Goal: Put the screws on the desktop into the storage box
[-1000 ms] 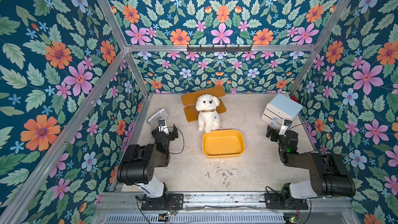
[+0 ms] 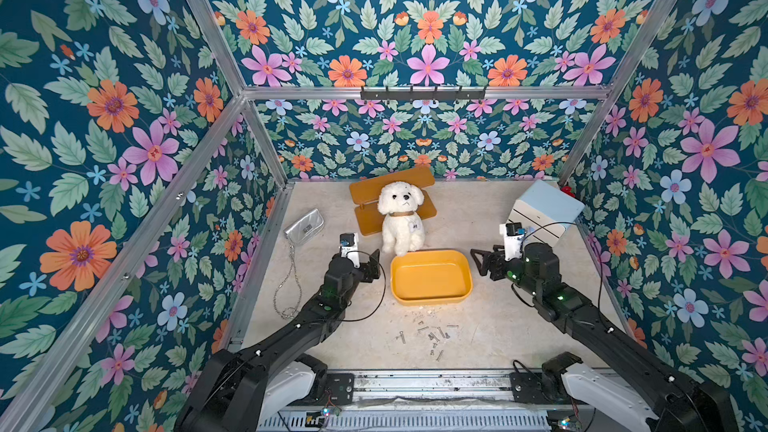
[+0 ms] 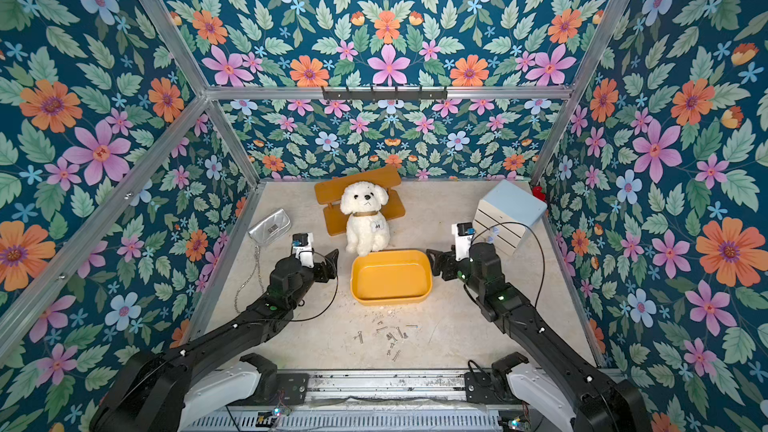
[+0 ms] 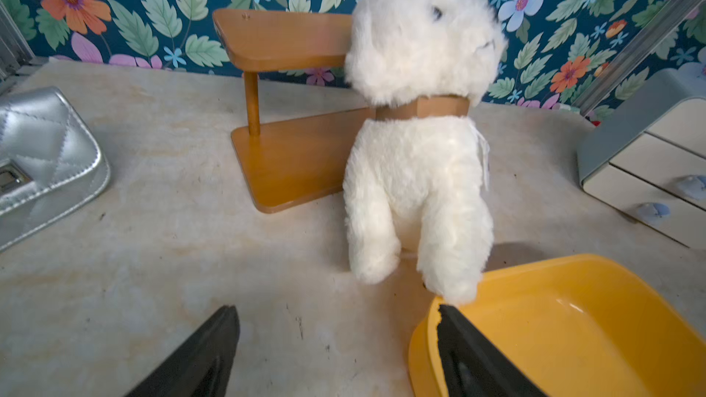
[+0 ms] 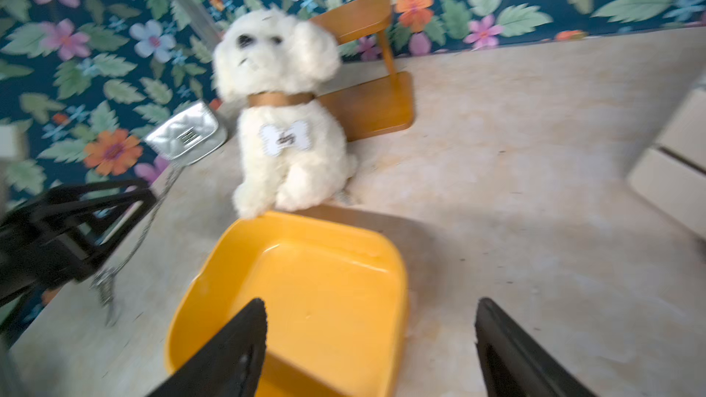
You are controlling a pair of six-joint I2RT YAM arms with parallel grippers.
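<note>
A yellow box point(image 2: 431, 276) stands empty mid-desk, with loose screws point(image 2: 434, 336) scattered in front of it in both top views. My left gripper point(image 2: 368, 266) is left of the box, near its rim. In the left wrist view its fingers stand apart with nothing between them, and the box point(image 4: 559, 338) is at lower right. My right gripper point(image 2: 485, 264) is just right of the box, also open and empty. In the right wrist view the box point(image 5: 323, 286) lies between and beyond its blurred fingers.
A white plush dog point(image 2: 400, 224) sits behind the box before a wooden shelf point(image 2: 372, 216). A silver bag point(image 2: 304, 226) with chain lies left, a drawer cabinet point(image 2: 545, 204) stands back right. The desk front around the screws is clear.
Both arms have swung inward, bringing the grippers from the desk's sides to either side of the yellow box. The box, screws and dog look unmoved.
</note>
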